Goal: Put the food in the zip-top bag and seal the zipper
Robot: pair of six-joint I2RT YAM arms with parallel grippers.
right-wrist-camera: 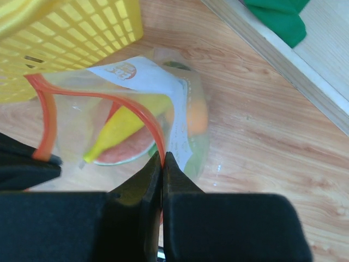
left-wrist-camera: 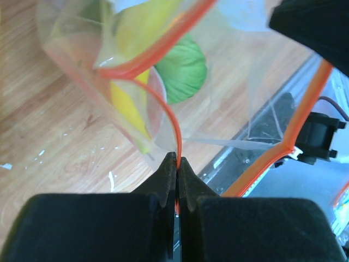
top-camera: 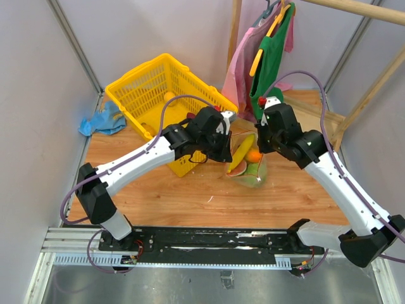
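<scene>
A clear zip top bag with an orange-red zipper edge hangs with its mouth open between my two grippers. Inside it lie a yellow banana, an orange, a pinkish slice and a green item. My left gripper is shut on one side of the bag's rim, the orange strip running down between its fingertips. On the opposite side, my right gripper is likewise shut on the orange rim. White printing shows on the bag in the right wrist view.
Behind the left arm stands a yellow basket with a few items inside. A blue cloth lies at the left. Pink and green garments hang from a wooden rack at back right. The front table is clear.
</scene>
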